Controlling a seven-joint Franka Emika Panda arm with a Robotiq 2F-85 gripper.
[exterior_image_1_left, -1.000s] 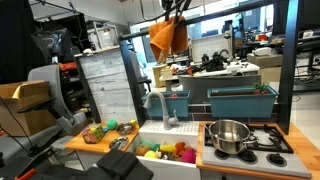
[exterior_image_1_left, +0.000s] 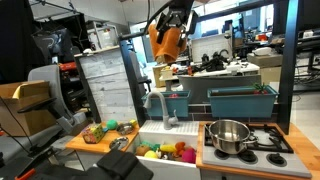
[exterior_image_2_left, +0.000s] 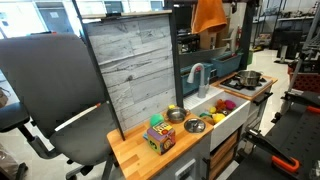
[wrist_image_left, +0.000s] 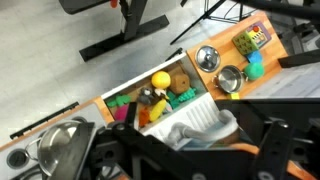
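Note:
An orange cloth (exterior_image_1_left: 167, 45) hangs from the dark overhead rail above the sink; its lower part (exterior_image_2_left: 210, 15) also shows at the top of the other exterior view. High beside the rail is my gripper (exterior_image_1_left: 178, 14), dark and small, close to the cloth's upper part. In the wrist view the gripper is open, its dark fingers (wrist_image_left: 127, 142) wide apart at the bottom edge. A strip of orange cloth (wrist_image_left: 235, 147) shows low between them. Whether the fingers touch the cloth, I cannot tell.
Below lies a white sink (exterior_image_2_left: 222, 100) with colourful toy food and a pale faucet (exterior_image_1_left: 158, 103). A steel pot (exterior_image_1_left: 230, 134) stands on the stove to the right. Small pans and a colourful box (exterior_image_2_left: 159, 137) occupy the wooden counter on the left.
My gripper has come lower over the cloth's upper part. The cloth hangs slightly lower and looks narrower than before. Counter and sink items have stayed in place.

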